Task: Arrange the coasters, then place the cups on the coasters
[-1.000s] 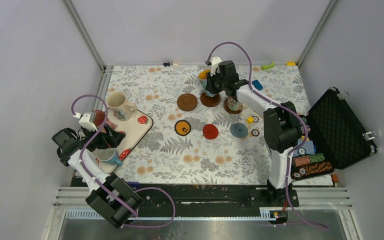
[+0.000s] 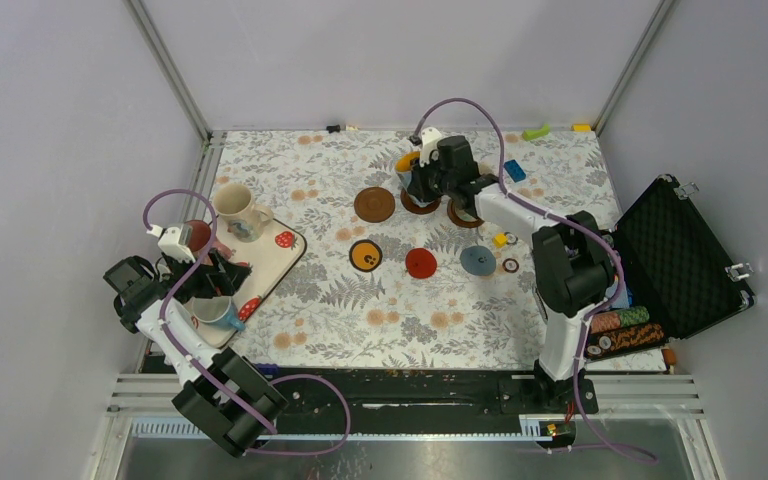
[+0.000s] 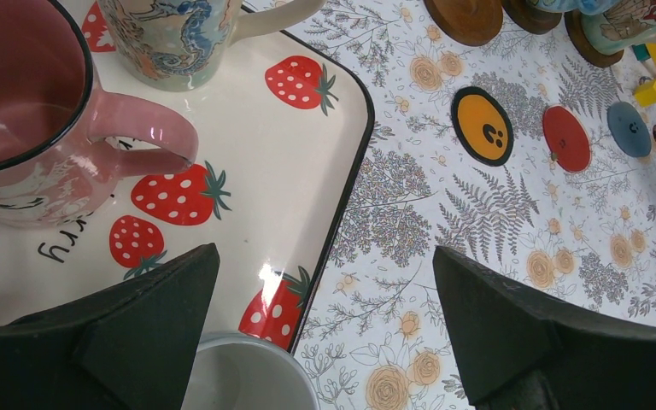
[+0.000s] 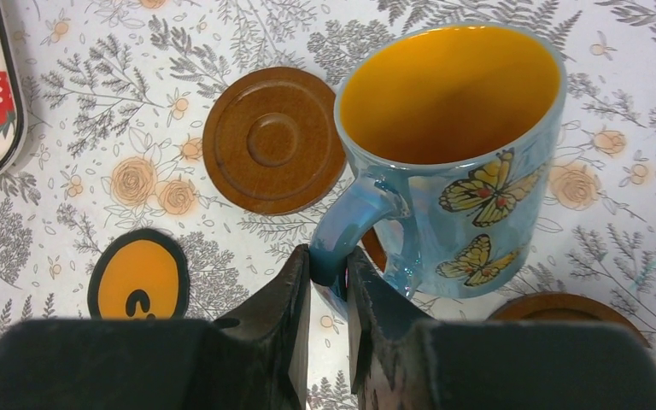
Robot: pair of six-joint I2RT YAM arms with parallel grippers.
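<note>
A blue cup (image 4: 444,231) with a yellow inside and butterflies stands upright at the middle wooden coaster (image 2: 423,206). In the right wrist view the cup covers most of this coaster; whether its base touches is hard to tell. My right gripper has its fingertips on both sides of the cup's handle, close against it. My left gripper is open over the strawberry tray, nothing between its fingers. Below it shows a pale cup's rim (image 3: 256,342). A pink cup (image 3: 43,145) and a cream cup (image 2: 241,210) stand on the tray.
An empty wooden coaster (image 2: 374,204) lies left of the blue cup, and a coaster bearing another cup (image 2: 465,209) lies right. Orange (image 2: 365,255), red (image 2: 421,263) and grey (image 2: 478,260) coasters lie in front. The table's front middle is otherwise clear.
The right gripper and the blue cup have come down and slightly forward over the middle coaster, covering more of it. The left arm has stayed still.
</note>
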